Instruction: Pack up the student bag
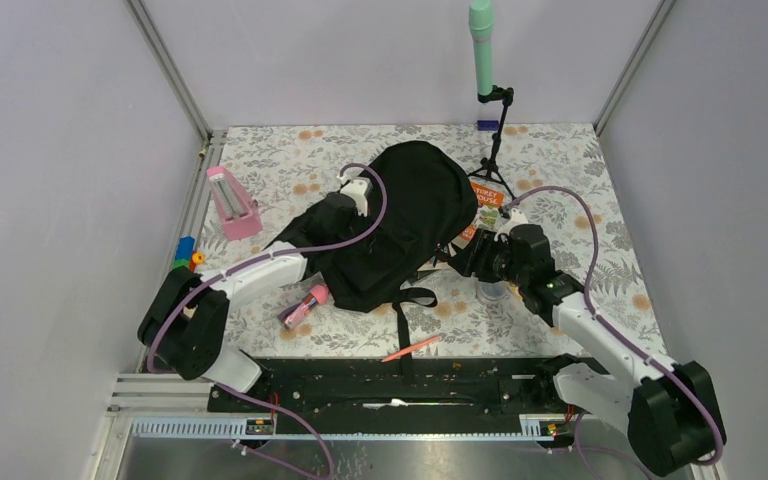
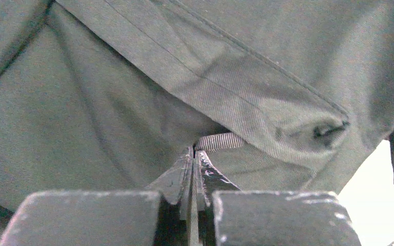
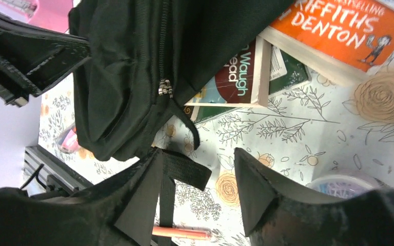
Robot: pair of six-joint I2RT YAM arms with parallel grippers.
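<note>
A black fabric bag (image 1: 415,200) lies on the patterned mat, a zipper (image 3: 164,87) and straps along its lower right side. My left gripper is shut down at the bag's fabric by a striped edge; nothing else shows between its fingers. My right gripper stands part open above the mat, right of the bag, nothing between its fingers. Beside it lie an orange book (image 3: 328,31), a dark red book (image 3: 231,82) and a green one (image 3: 290,72), partly under one another and near or under the bag's edge.
A pink case (image 1: 235,205) and coloured blocks (image 1: 184,250) sit at the left, a pink bottle (image 1: 310,302) below the bag. An orange pen (image 1: 410,348) lies at the front, a clear container (image 3: 341,184) by the right gripper. A tripod (image 1: 492,165) stands behind the books.
</note>
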